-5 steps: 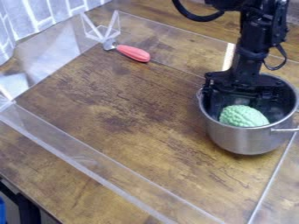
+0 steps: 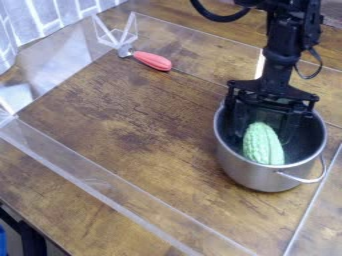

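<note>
A steel pot [image 2: 274, 175] with a side handle stands on the wooden table at the right. Inside it lies a pale green, bumpy elongated vegetable [image 2: 263, 145], now standing more lengthwise toward the front. The black gripper [image 2: 258, 120] reaches down into the pot at the top end of the green piece; its fingertips are dark against the dark interior, so I cannot tell how they stand or whether they hold it.
A red-handled utensil [image 2: 151, 60] lies at the back left. Clear plastic edging borders the table [image 2: 120, 130] at left, front and right. The middle of the table is bare.
The gripper and pot have moved slightly left and forward. The green vegetable has turned from lying diagonally to a more upright, lengthwise position.
</note>
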